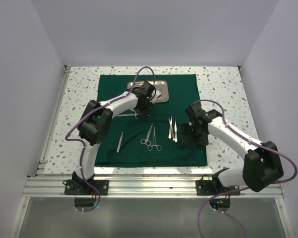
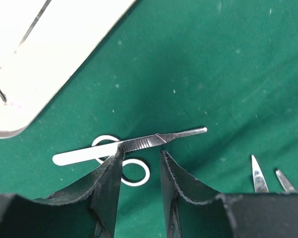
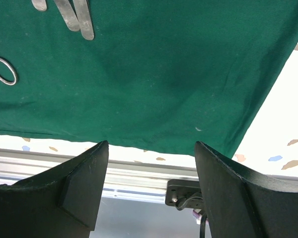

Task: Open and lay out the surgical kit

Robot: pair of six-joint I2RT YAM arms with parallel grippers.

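My left gripper is part open, low over a scalpel handle (image 2: 74,156) lying across ring handles (image 2: 133,181) on the green cloth (image 2: 198,74). The steel tray (image 2: 54,59) is beside it. In the top view, a single instrument (image 1: 119,142) lies lower left, scissors (image 1: 149,134) and a clamp (image 1: 154,144) centrally, and several slim instruments (image 1: 175,131) to their right. My right gripper stands open over the cloth's lower right, nothing between its fingers.
A speckled table surface (image 1: 223,84) surrounds the cloth, with walls at both sides and behind. The cloth's lower right part is bare.
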